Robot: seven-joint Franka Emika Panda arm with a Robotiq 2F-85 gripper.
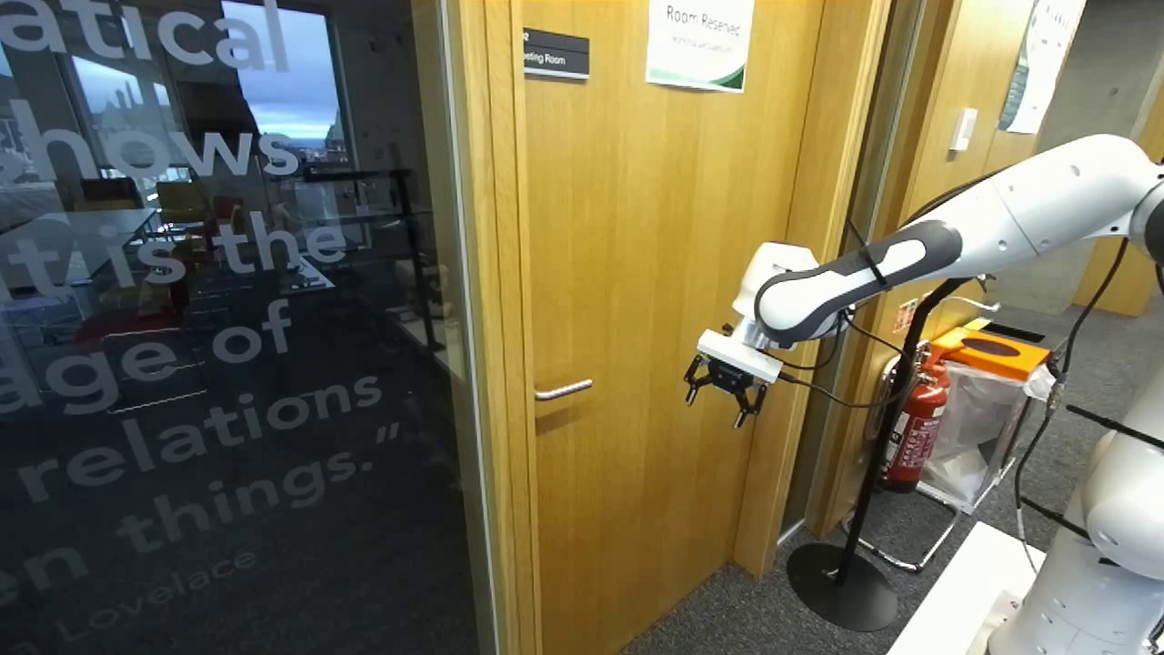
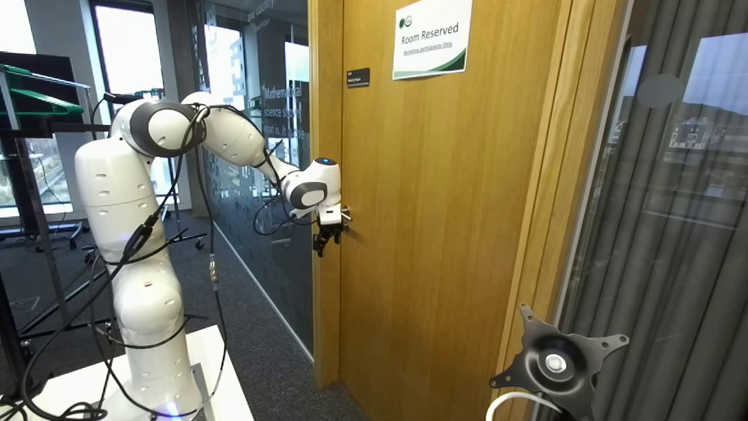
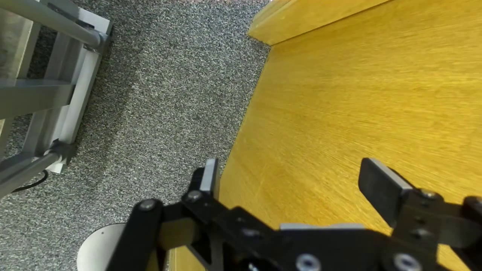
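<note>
A wooden door [image 1: 644, 240] stands shut in its frame, with a silver lever handle [image 1: 563, 389] near its left edge. My gripper [image 1: 719, 413] hangs in front of the door, well to the right of the handle in the first exterior view, fingers pointing down. In the second exterior view the gripper [image 2: 327, 249] covers most of the handle [image 2: 346, 213]. The wrist view shows the gripper open, its two fingers wide apart, with the door [image 3: 361, 113], carpet, a grey metal frame and a pale round base seen beyond them. No handle shows there.
A black stand base [image 1: 842, 586], a red fire extinguisher [image 1: 917, 429] and an orange-topped bin [image 1: 988, 351] stand to the right. A glass wall [image 1: 218, 437] lies left of the door. A dark mounting bracket [image 2: 557, 361] sits at the second view's lower right.
</note>
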